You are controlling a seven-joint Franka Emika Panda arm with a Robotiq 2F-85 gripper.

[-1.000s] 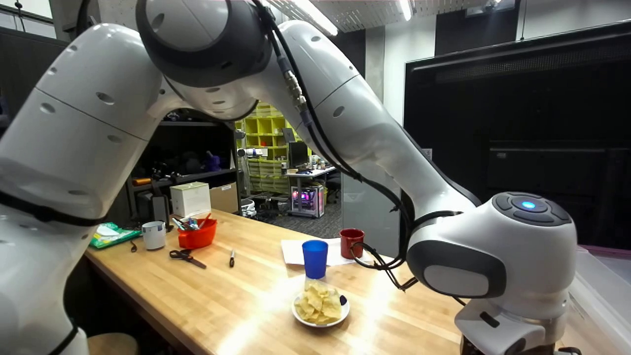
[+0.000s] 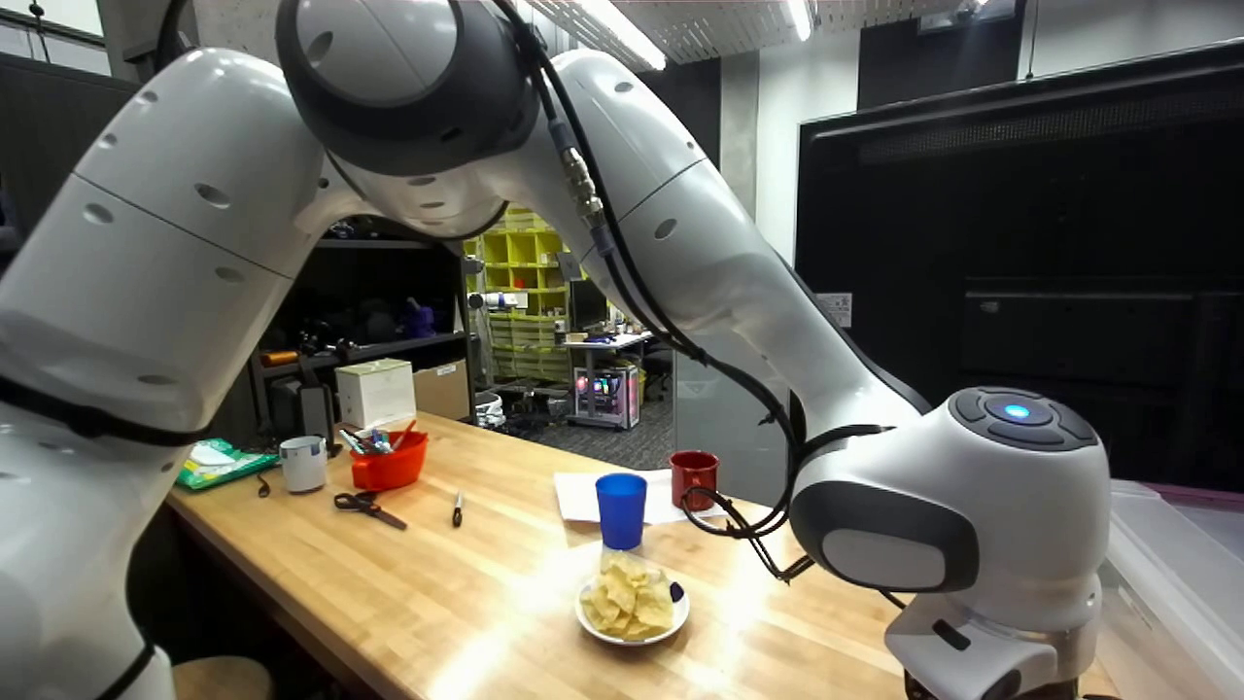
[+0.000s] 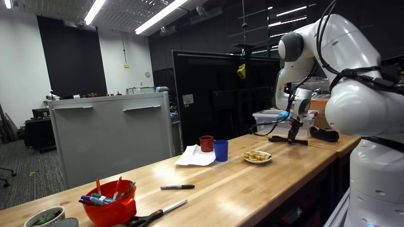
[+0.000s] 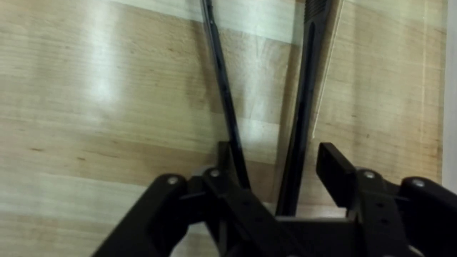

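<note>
My gripper is part open, low over the table in the wrist view. Between its fingers run the two long black arms of what looks like a pair of tongs (image 4: 302, 111). The thinner left arm lies close against the left finger; whether they touch, I cannot tell. A gap separates the thicker right arm from the right finger. In exterior view 2 the gripper (image 3: 291, 136) points down at the black tongs (image 3: 278, 139), which lie along the table. Exterior view 1 cuts the fingers off at the bottom edge.
A plate of chips (image 3: 258, 159), a blue cup (image 3: 221, 150) and a red mug (image 3: 206, 143) stand on the table (image 3: 234, 189). Behind the gripper is a clear plastic bin (image 3: 262, 118), with a black object (image 3: 324, 134) beside it. Scissors (image 2: 368, 508) and a marker (image 3: 177, 187) lie farther off.
In exterior view 1 my wrist has shifted a little to the left and slightly lower. The cups, plate and other table items have stayed where they were.
</note>
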